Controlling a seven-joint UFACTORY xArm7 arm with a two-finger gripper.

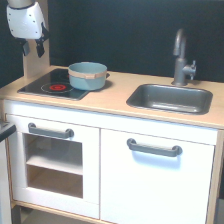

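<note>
A blue-grey pot (86, 80) with a tan strip along its near rim sits over the right side of the black stovetop (40, 87). At the upper left, my gripper (33, 48) hangs above and to the left of the pot, well clear of it. Its dark fingers look spread apart, and nothing shows between them. Part of the pot's inside is visible and looks empty.
A steel sink (133, 100) with a tall faucet (180, 60) lies on the right. Bare wooden counter separates it from the pot. Below are a window-fronted door (88, 150) and a white cabinet door (150, 185), both with dark handles.
</note>
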